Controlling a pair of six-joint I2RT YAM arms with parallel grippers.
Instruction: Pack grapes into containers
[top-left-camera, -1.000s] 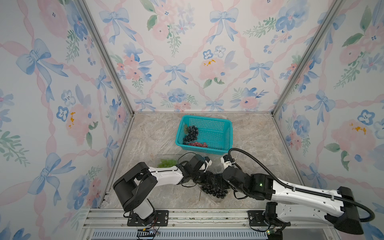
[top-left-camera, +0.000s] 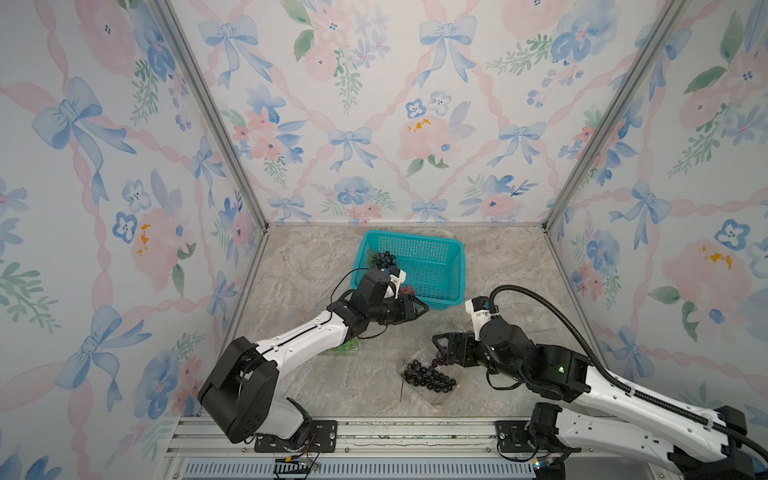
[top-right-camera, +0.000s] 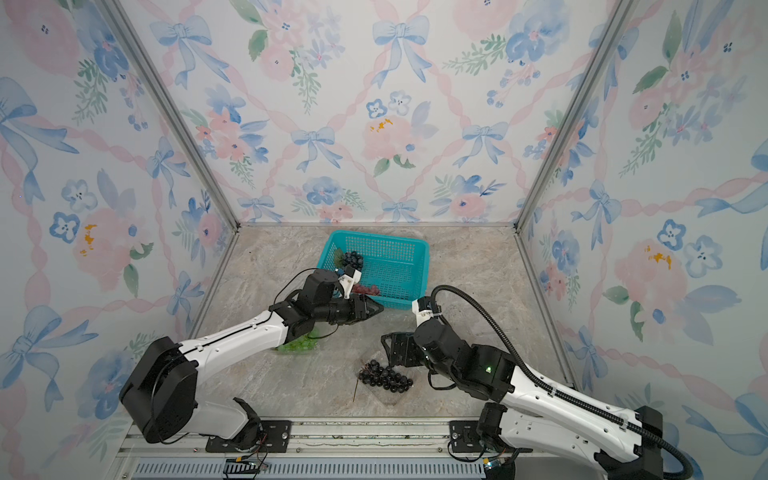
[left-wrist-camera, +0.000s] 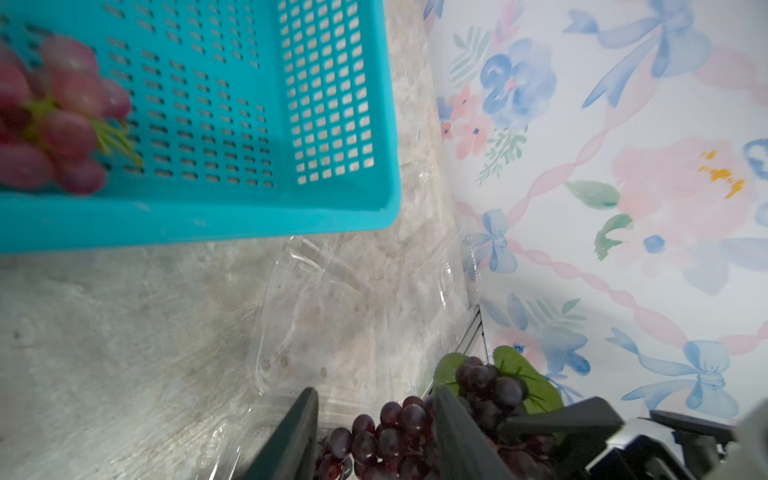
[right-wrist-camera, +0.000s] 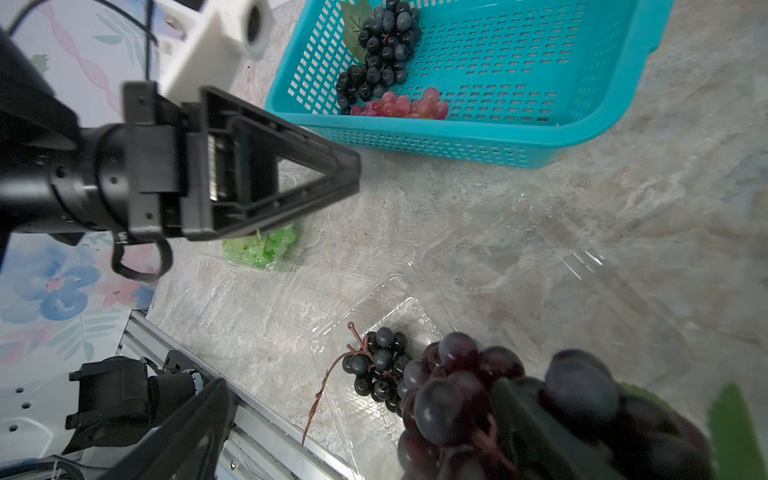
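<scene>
A dark bunch of grapes lies in a clear container on the near middle of the table. In the right wrist view dark red grapes loom large past one blurred finger of my right gripper, which stands open above the container. My left gripper is up by the near rim of the teal basket. Its fingers are apart; the grapes seen through the gap lie beyond them. Black grapes and red grapes rest in the basket's left part.
Green grapes sit in a clear container left of the middle, partly behind my left arm. A clear, hard-to-see lid lies flat right of the near container. The basket's right part is empty. My two grippers are close together.
My left gripper has moved away from the grapes, up toward the basket. My right gripper has drawn slightly up and right. The grapes in the near container look unmoved.
</scene>
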